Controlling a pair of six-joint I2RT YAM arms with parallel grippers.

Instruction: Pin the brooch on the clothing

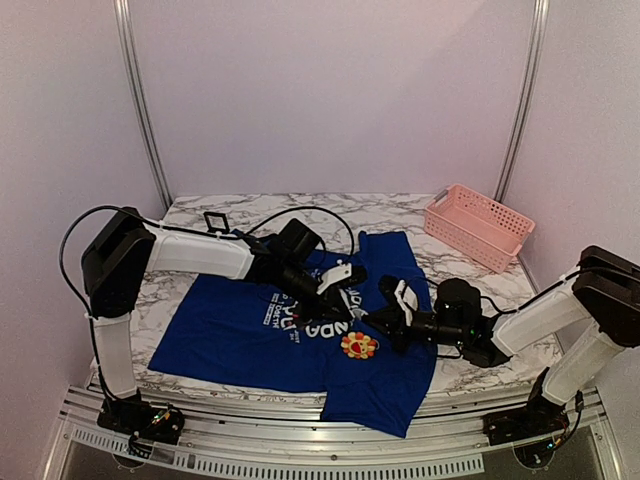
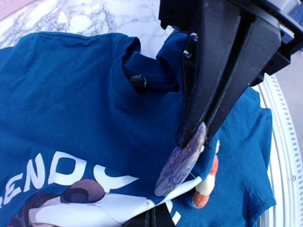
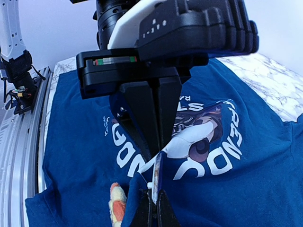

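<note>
The blue T-shirt (image 1: 230, 330) lies spread with white lettering and a colourful flower (image 1: 359, 344) on it. A thin oval brooch (image 2: 179, 163) is at a raised fold of the printed cloth, between my two grippers; whether it is fastened I cannot tell. My left gripper (image 1: 338, 305) is shut, its tips at the fold, seen at the bottom of the left wrist view. My right gripper (image 1: 372, 318) is shut, its tips at the brooch; in the right wrist view its fingers (image 3: 165, 215) meet the brooch's lower end, seen edge-on.
A pink basket (image 1: 478, 228) stands at the back right. Bare marble table (image 1: 200, 210) shows behind and beside the shirt. A metal rail (image 1: 260, 410) runs along the front edge.
</note>
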